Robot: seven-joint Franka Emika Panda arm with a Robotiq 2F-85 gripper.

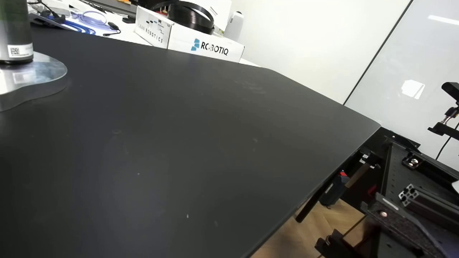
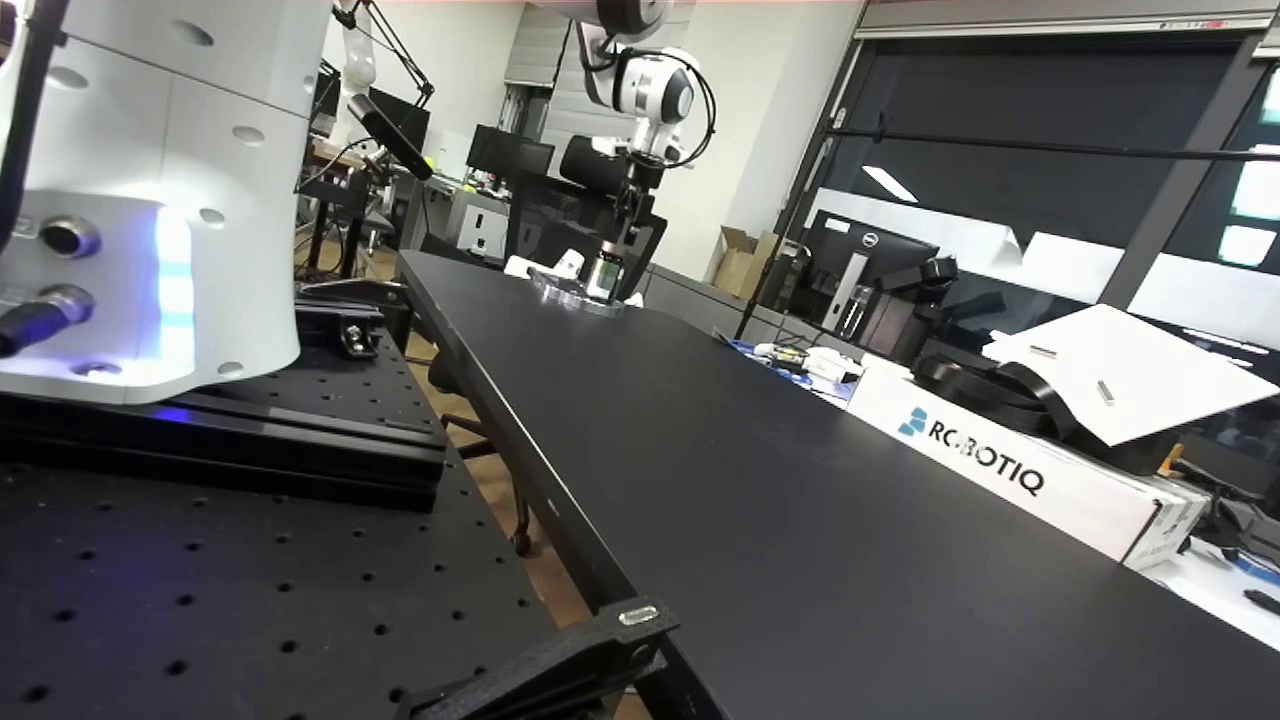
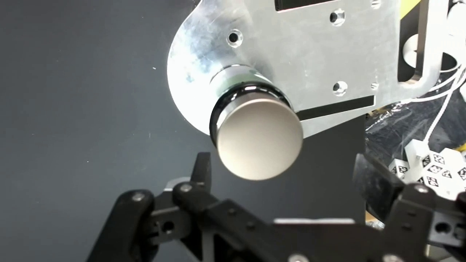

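A jar-like container with a pale, flat round lid stands upright on a shiny metal plate in the wrist view. My gripper is open, its two dark fingers spread wide to either side of and below the lid in that view, and the lid is partly between the fingertips. Far off in exterior view 2, the container shows under the arm's end; how near the fingers are to it cannot be told there. Exterior view 1 catches only the lower part of the container at its left edge, on the plate.
The black table is bare across its middle. A white Robotiq box sits along its far side, near loose cables. Beside the plate in the wrist view are white marker cubes and white cords.
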